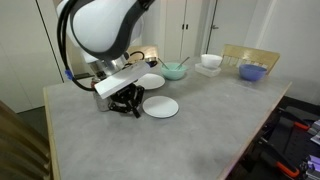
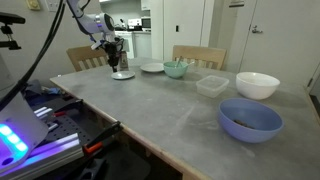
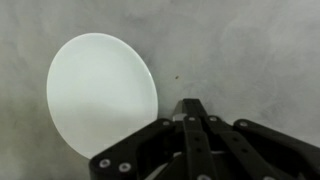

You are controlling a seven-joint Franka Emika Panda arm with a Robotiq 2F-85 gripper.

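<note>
Low over the grey table, my gripper (image 1: 137, 113) points down just left of a small white plate (image 1: 160, 107). In the wrist view the same plate (image 3: 101, 92) lies flat to the left of the black fingers (image 3: 190, 108), which are together with nothing showing between them. The gripper is shut. From exterior view 2, the arm (image 2: 105, 28) stands at the far end of the table, beside the plate (image 2: 123, 75). Whether the fingertips touch the tabletop cannot be told. A can-like object (image 1: 101, 101) is partly hidden behind the arm.
Behind are another white plate (image 1: 151, 81), a green bowl (image 1: 174, 72) with utensils, a white bowl (image 1: 211, 61) and a blue bowl (image 1: 252, 73). A clear container (image 2: 213, 87) sits near the white bowl. The table's near middle is bare.
</note>
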